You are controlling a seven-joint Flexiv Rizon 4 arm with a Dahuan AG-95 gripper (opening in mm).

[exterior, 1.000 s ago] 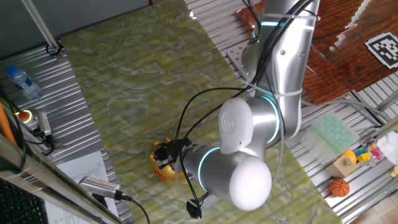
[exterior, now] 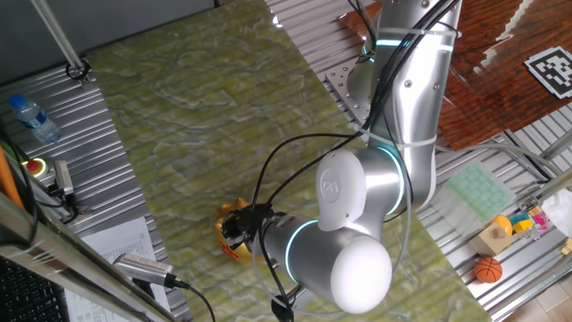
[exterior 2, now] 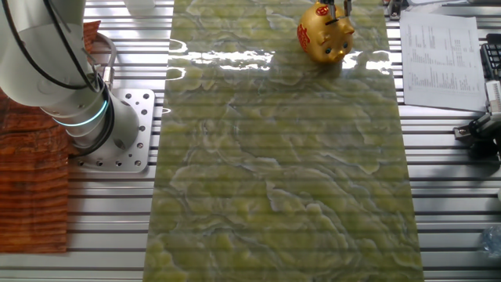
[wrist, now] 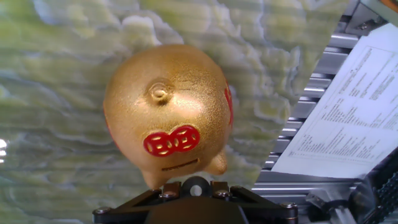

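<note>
A gold piggy bank with red markings sits on the green marbled board, near its far edge in exterior view 2. From above in the wrist view, the piggy bank shows its round body, red coin emblem and dark slot. My gripper is right at the top of the piggy bank, its two fingers a little apart. Along the bottom of the wrist view, the gripper lies by the ear end, with a gap between its tips. Whether they touch the gold surface cannot be told. The arm partly covers the piggy bank in exterior view 1.
Most of the green board is bare. Printed paper lies to its right. In exterior view 1, a water bottle lies left, and a pale green box and small basketball stand right.
The arm has shifted slightly in exterior view 1, its links a little right and down from a second ago. The piggy bank has stayed in place.
</note>
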